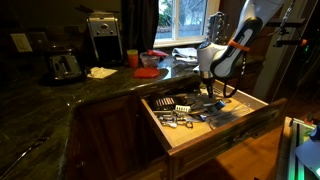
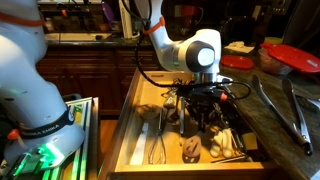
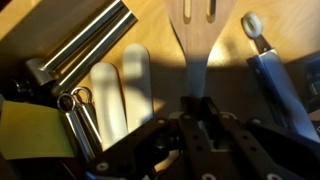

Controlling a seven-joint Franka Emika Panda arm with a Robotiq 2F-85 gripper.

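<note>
In the wrist view, my gripper is shut on the lower handle of a slotted utensil [image 3: 195, 45]. Its pale, slotted head reaches past the top edge of that view. Exterior view 1 has the gripper [image 1: 209, 93] low over the open drawer [image 1: 215, 133], among the utensils at its back. From the other side, in exterior view 2, the gripper [image 2: 207, 101] is dark against the clutter, and its hold is hard to make out.
Two pale handles [image 3: 137, 85] and metal tubes [image 3: 85, 50] lie left of the held utensil, a small-ended tool [image 3: 275, 80] to its right. A whisk [image 2: 157, 150] rests in the drawer. Tongs [image 2: 288, 105] lie on the counter beside a red lid [image 2: 288, 54].
</note>
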